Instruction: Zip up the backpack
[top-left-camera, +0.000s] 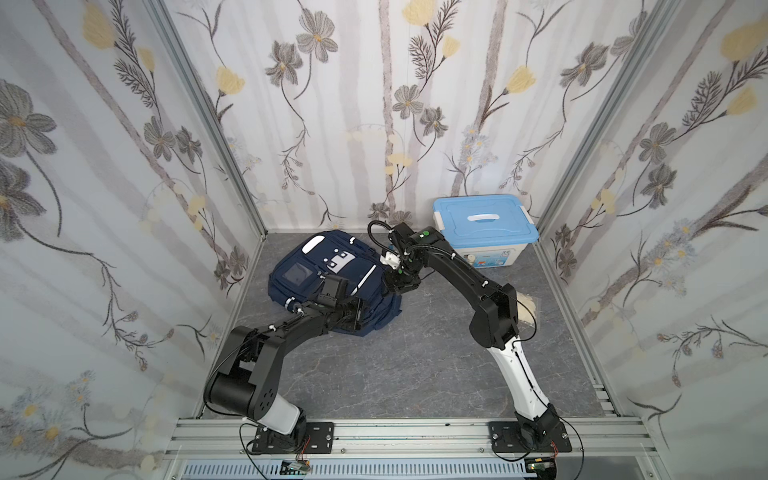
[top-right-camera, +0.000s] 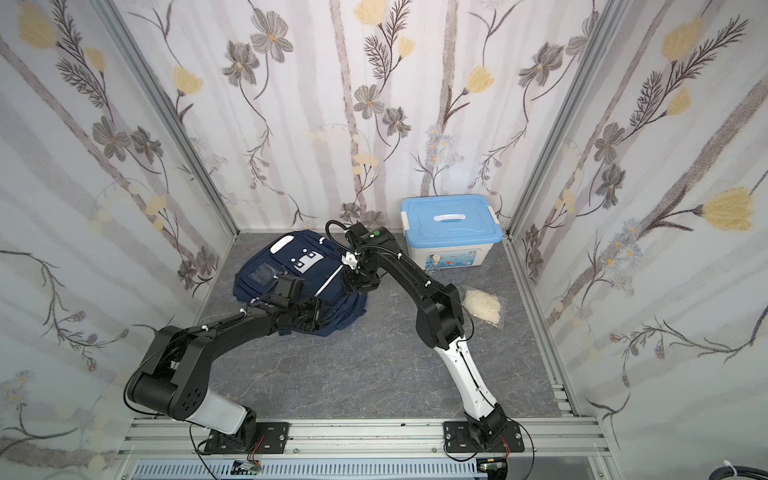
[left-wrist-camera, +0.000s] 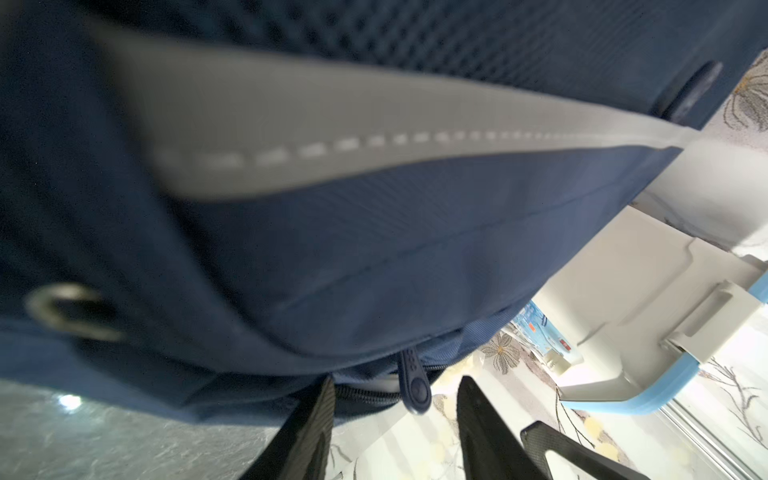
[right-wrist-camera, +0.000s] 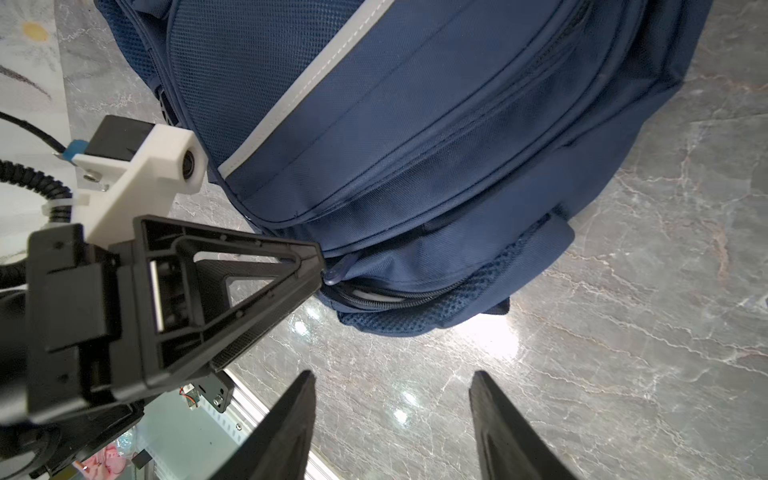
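The navy backpack (top-left-camera: 308, 272) (top-right-camera: 268, 264) lies on the left of the floor, white trim on top. At its lower right edge, my left gripper has parted fingers either side of a dark zipper pull (left-wrist-camera: 414, 380), with a stretch of zipper visible beside it. The same pull (right-wrist-camera: 340, 268) shows in the right wrist view at the left gripper's fingertips. My right gripper is open above the floor near the backpack's right side, with bare floor between its fingers and the backpack's fabric ahead of it.
A plastic box with blue lid (top-left-camera: 480, 220) stands at the back right. A clear bag with pale contents (top-right-camera: 481, 305) lies below it on the right. The front middle of the floor is clear apart from the arms over it.
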